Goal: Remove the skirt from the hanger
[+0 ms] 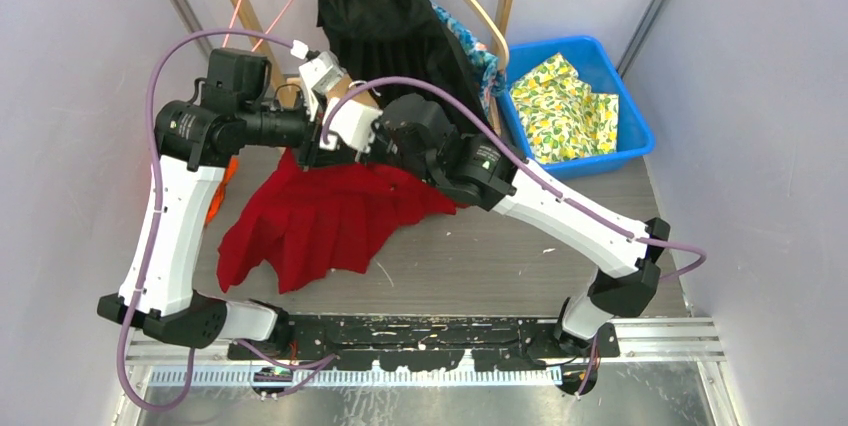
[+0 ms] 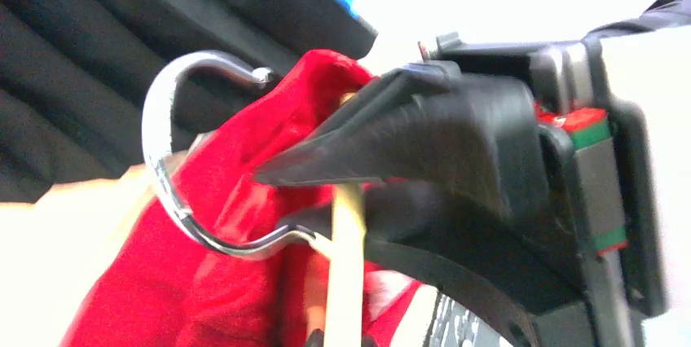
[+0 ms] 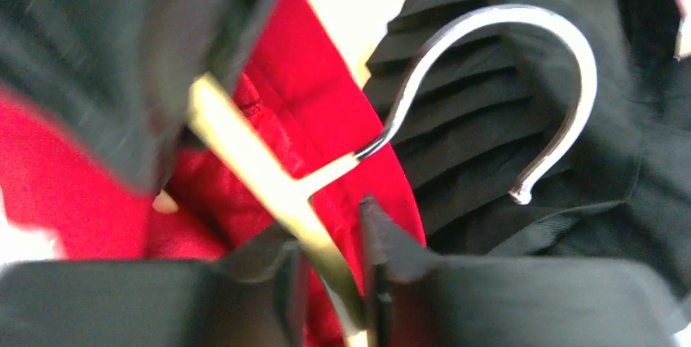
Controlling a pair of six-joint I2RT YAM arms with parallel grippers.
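The red skirt [image 1: 320,226] lies spread over the floor in the top view, its upper part under both grippers. Its waist surrounds a yellow hanger bar [image 3: 281,192] with a silver hook [image 3: 583,62]. In the left wrist view, my left gripper is shut on this bar, which runs between its fingers close to the red cloth. At the bar's other end, in the right wrist view, the fingers of my right gripper stand apart on either side of it, over the red cloth. Both grippers nearly meet in the top view, hiding most of the hanger.
Behind hangs a black pleated garment [image 1: 375,21] with pink and wooden hangers around it. A blue bin [image 1: 638,136] holding yellow patterned cloth [image 1: 565,111] stands at right. Grey floor [image 1: 500,256] is clear at front right.
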